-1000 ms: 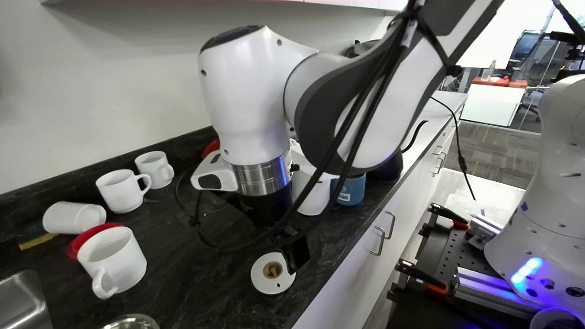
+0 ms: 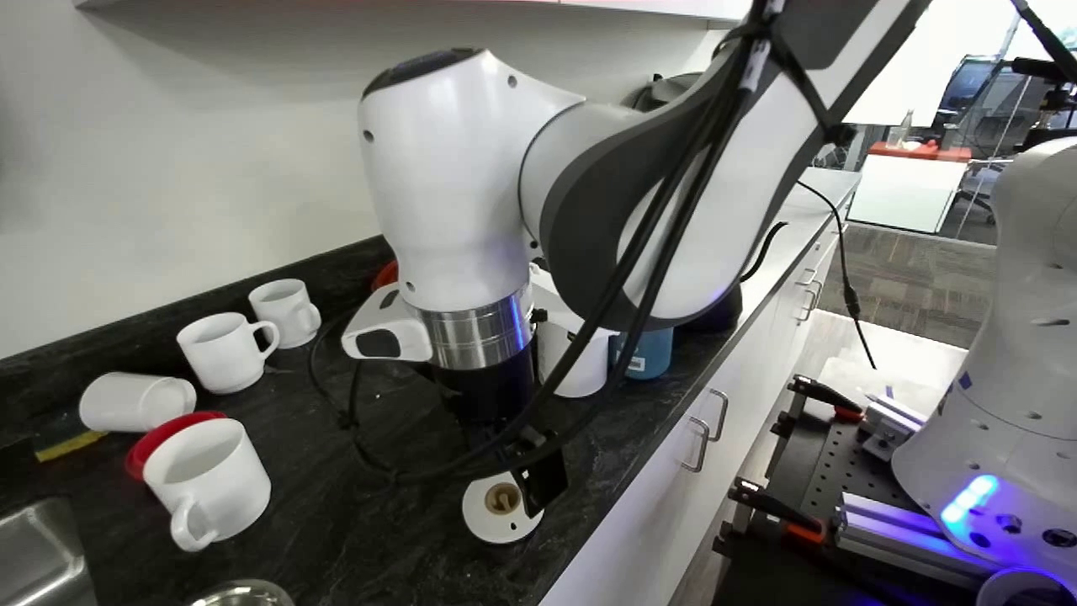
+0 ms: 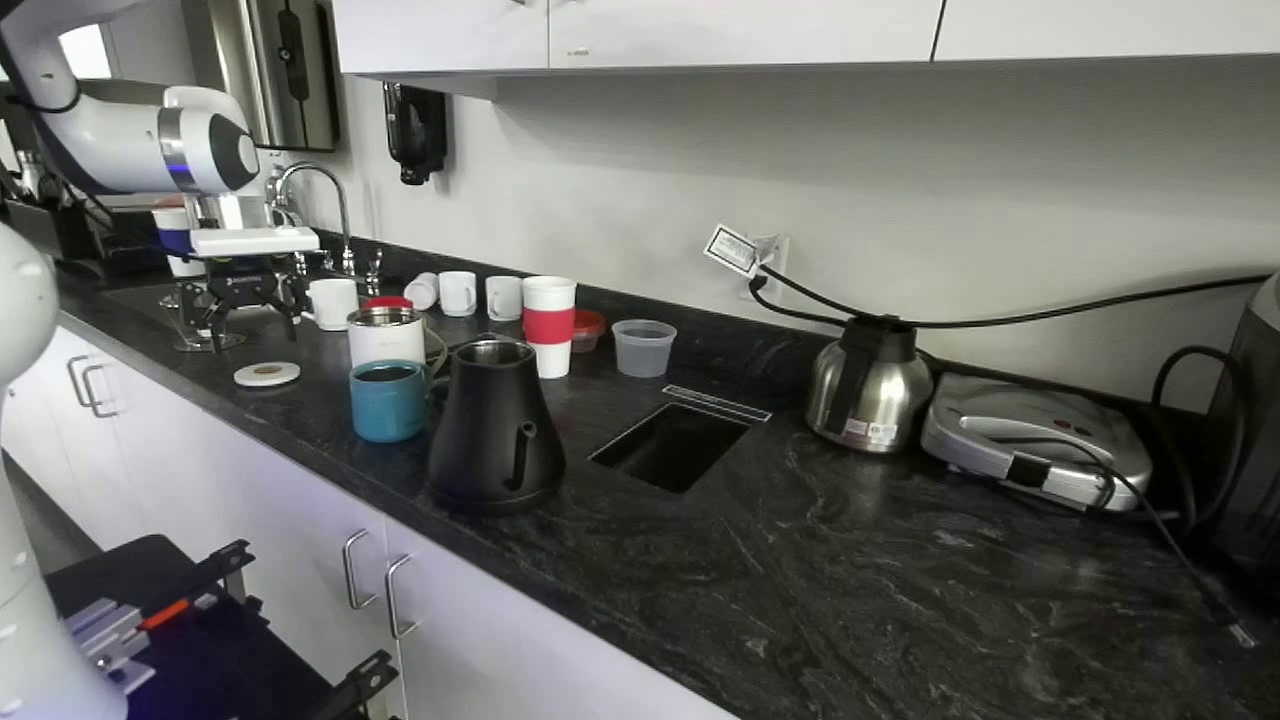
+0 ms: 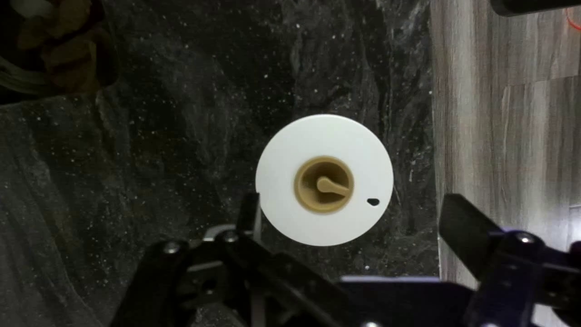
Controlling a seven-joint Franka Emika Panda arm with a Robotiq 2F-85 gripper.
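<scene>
A round white lid (image 4: 278,158) with a recessed tan centre and a small knob (image 4: 333,187) lies flat on the dark counter, near its front edge. My gripper hangs above the lid, open, its two fingers (image 4: 467,231) wide apart and nothing held between them. The left finger overlaps the lid's left rim in the wrist view, while the right one appears over the counter's edge. From the first exterior view, the lid (image 2: 486,523) shows just below the fingers. In the second exterior view the gripper (image 3: 256,336) is above and left of the lid (image 3: 266,374).
White mugs (image 2: 207,475) stand or lie toward the sink (image 2: 45,555). A white canister (image 3: 386,340), a teal mug (image 3: 387,402) and a black kettle (image 3: 494,432) stand beyond the lid. The counter around the lid is clear.
The arm has shifted slightly left in the first exterior view, and the gripper sits a little lower. The lid and mugs have stayed in place.
</scene>
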